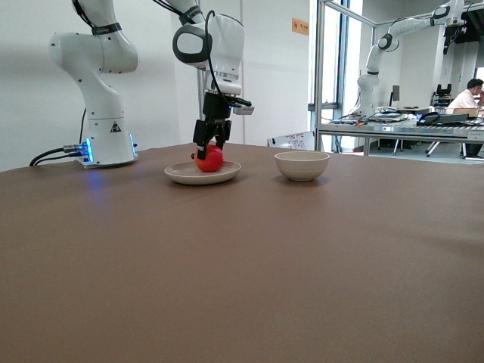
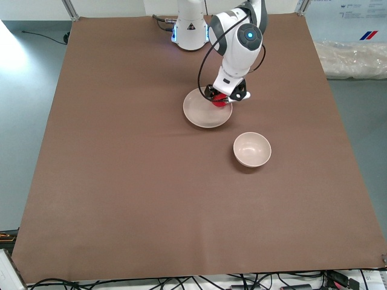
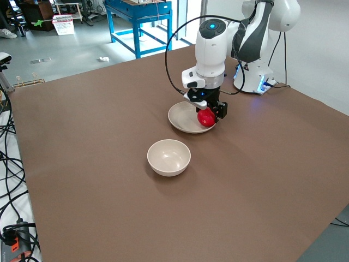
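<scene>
A red round fruit [image 1: 209, 160] sits low over a shallow beige plate [image 2: 199, 112], partly covered by my black gripper [image 1: 212, 147], which is lowered around it from above. In the right view the red fruit [image 3: 205, 118] shows beside the fingertips, over the plate's right side. Whether the fingers are closed on it I cannot tell. A beige bowl [image 2: 251, 149] stands apart from the plate, empty, on the brown table.
The white robot base [image 2: 190, 33] with cables stands at the back of the table [image 2: 151, 193]. The front and sides of the table are clear. Cables lie beyond the table's edge.
</scene>
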